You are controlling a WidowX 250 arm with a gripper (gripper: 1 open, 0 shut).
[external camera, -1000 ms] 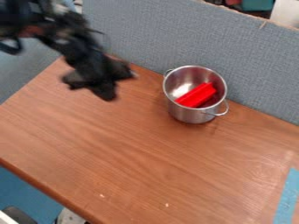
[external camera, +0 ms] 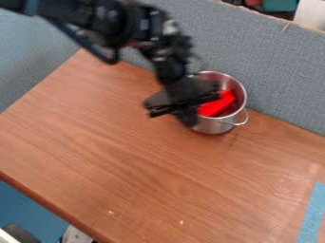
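Observation:
A steel pot with a side handle stands near the back of the wooden table, a red block lying inside it. My black gripper is over the pot's left side, hiding part of it and of the block. Its fingers are blurred and too dark to make out, and nothing held shows.
The wooden table is clear in front and to the left. A grey padded wall rises behind the pot. A blue strip lies at the right edge.
My arm and gripper have moved right from the table's left side onto the pot. The pot and red block look to be in the same place.

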